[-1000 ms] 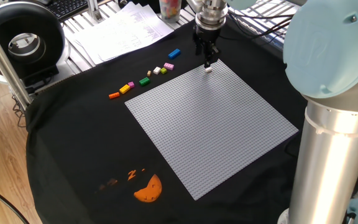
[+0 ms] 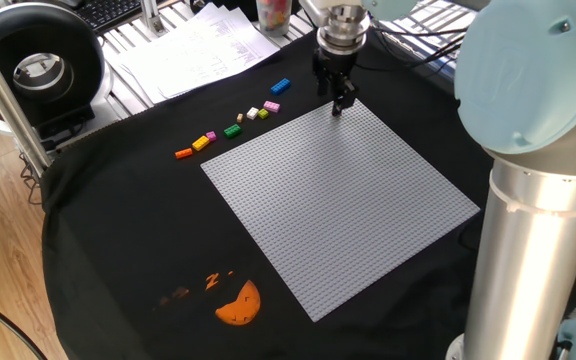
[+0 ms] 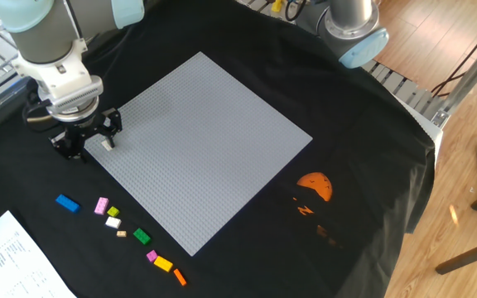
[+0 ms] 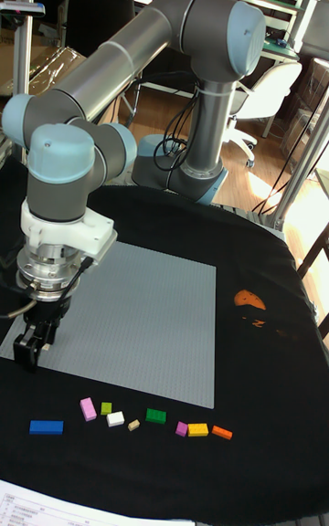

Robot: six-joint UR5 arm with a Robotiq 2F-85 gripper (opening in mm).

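A small white brick (image 3: 108,144) sits on the grey baseplate (image 3: 201,149), close to the plate's corner nearest the arm. My gripper (image 3: 92,146) is low over that corner, its fingers (image 3: 73,147) spread apart. One finger stands right by the white brick; whether they touch cannot be told. In exterior view 1 the gripper (image 2: 329,100) covers nearly all of this brick. From exterior view 3, the dark fingers (image 4: 29,346) are seen at the plate's near left corner, with a bit of the brick (image 4: 47,347) beside them.
Off the plate's edge, a loose row of bricks lies on the black cloth: blue (image 4: 46,426), pink (image 4: 89,409), white (image 4: 116,419), green (image 4: 155,417), yellow (image 4: 197,429), orange (image 4: 222,433) and several small ones. Papers (image 2: 198,50) lie beyond. Most of the baseplate is bare.
The gripper has shifted slightly toward the plate and to the right in exterior view 1. Its finger now covers the white brick, which showed clearly before. The brick itself seems not to have moved.
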